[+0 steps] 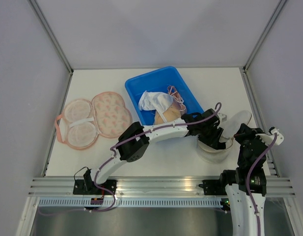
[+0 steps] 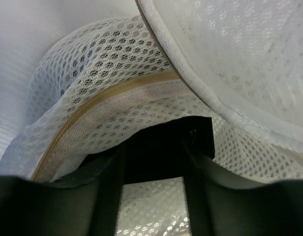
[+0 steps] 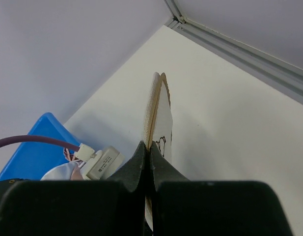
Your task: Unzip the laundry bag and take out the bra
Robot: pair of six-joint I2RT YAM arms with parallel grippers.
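Observation:
The white mesh laundry bag (image 1: 213, 154) stands unzipped at the table's right, its round flap (image 1: 238, 123) raised. Tan zipper tape (image 2: 99, 101) rims the opening in the left wrist view. A black garment (image 2: 163, 152), seemingly the bra, lies inside the bag. My left gripper is at the opening, its fingers part open over the black cloth; whether they touch it I cannot tell. The flap's edge (image 3: 152, 113) rises between the fingers of my right gripper, which is shut on it. Most of the garment is hidden in the top view.
A blue bin (image 1: 136, 86) with a white cloth (image 1: 153, 101) and other garments stands at the back, close to my left arm. An opened peach-patterned case (image 1: 112, 114) lies at left. The front middle of the table is clear.

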